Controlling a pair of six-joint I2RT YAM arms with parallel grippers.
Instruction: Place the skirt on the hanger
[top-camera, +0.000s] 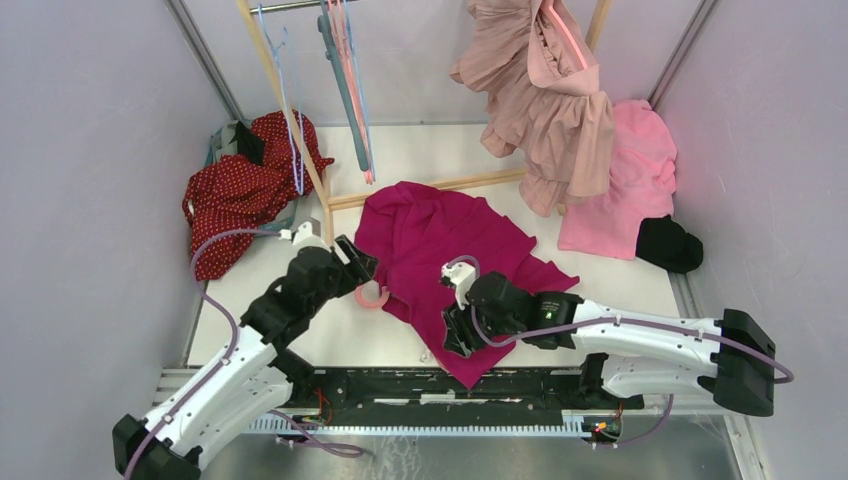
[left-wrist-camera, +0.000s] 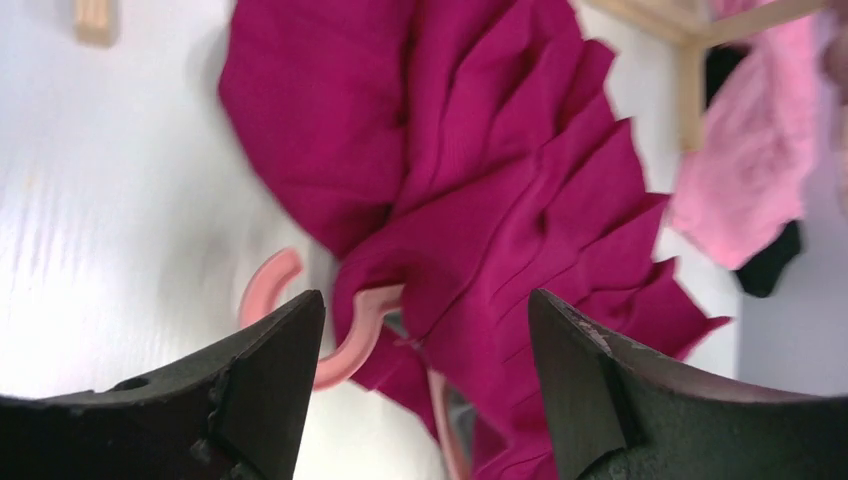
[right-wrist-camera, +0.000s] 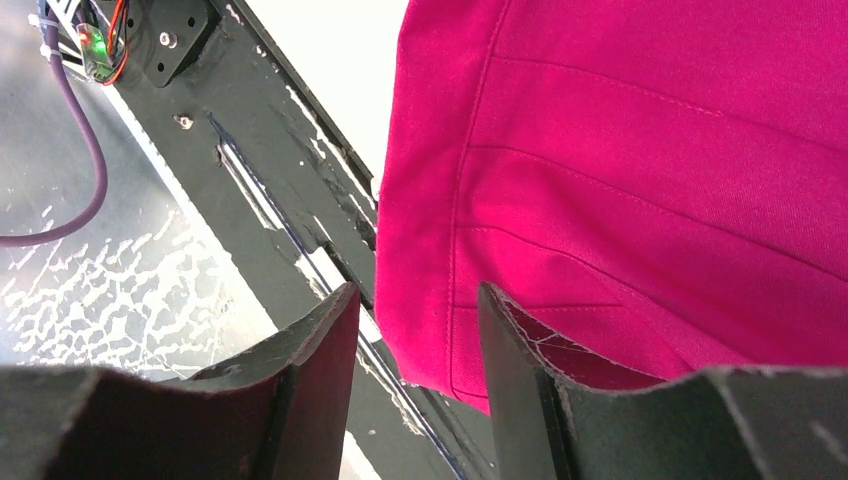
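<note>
A magenta skirt (top-camera: 440, 230) lies spread and creased over the white table, its narrow end reaching past the front edge. The pink hanger (top-camera: 371, 296) is mostly covered by it; in the left wrist view its curved hook (left-wrist-camera: 345, 358) sticks out at the cloth's edge. My left gripper (top-camera: 362, 262) is over the skirt's left edge near the hook, its fingers apart and empty. Above the skirt's front part stands my right gripper (top-camera: 460, 332); the right wrist view shows its fingers (right-wrist-camera: 318, 375) apart over a stitched hem (right-wrist-camera: 440, 340), nothing held.
Several hangers (top-camera: 345, 95) dangle from the wooden rack (top-camera: 460, 183) at the back left. A dusty-pink dress (top-camera: 545, 110) hangs on the right. Dotted red cloth (top-camera: 245, 195) lies at left; pink cloth (top-camera: 625, 180) and a black item (top-camera: 668, 245) at right.
</note>
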